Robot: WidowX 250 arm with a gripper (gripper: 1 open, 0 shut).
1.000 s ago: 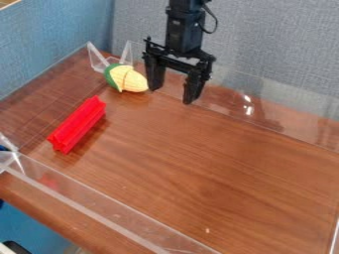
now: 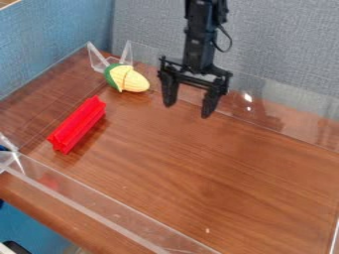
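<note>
My black gripper (image 2: 188,97) hangs open over the back of the wooden table, its two fingers spread wide and nothing between them. A little to its left lies a yellow corn cob (image 2: 131,80) with a green end, next to the back left corner. A long red block (image 2: 77,125) lies diagonally on the left part of the table, nearer the front than the corn.
Clear low walls (image 2: 133,220) border the wooden table (image 2: 225,179). The middle and right of the table are bare. A grey wall stands behind, a blue one at the left.
The gripper has moved slightly to the right and lower over the last second, staying open. The corn and red block have not moved.
</note>
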